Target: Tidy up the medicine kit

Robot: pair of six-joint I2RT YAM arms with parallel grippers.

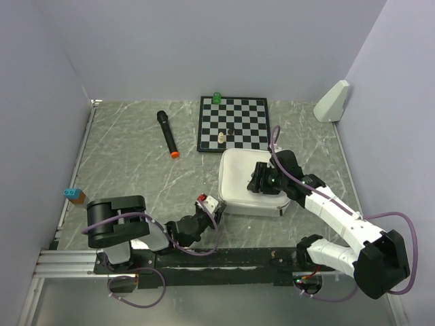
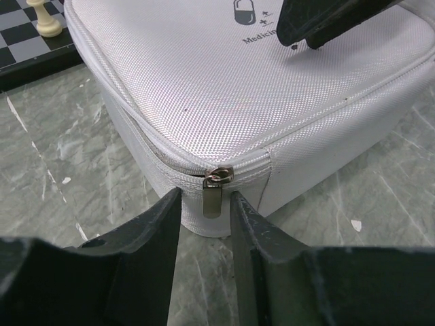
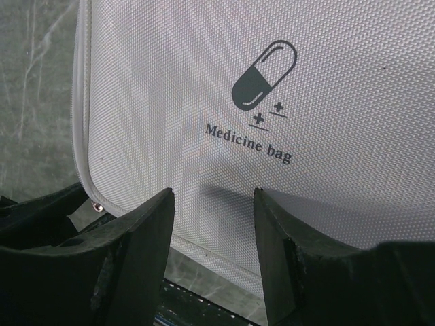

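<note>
The white zipped medicine bag [image 1: 238, 170] lies on the marble counter, its printed lid [image 3: 340, 122] upward. My left gripper [image 1: 218, 214] is at the bag's front-left corner, part open, with the metal zipper pull [image 2: 212, 198] between or just beyond its fingertips. My right gripper [image 1: 264, 178] rests on the lid, its fingers apart over the fabric; whether it holds any fabric is not clear.
A chessboard [image 1: 248, 115] with a few pieces stands behind the bag. A black microphone [image 1: 165, 132] lies at left, a small blue-brown box [image 1: 75, 195] at the left edge, a white object [image 1: 329, 102] at back right.
</note>
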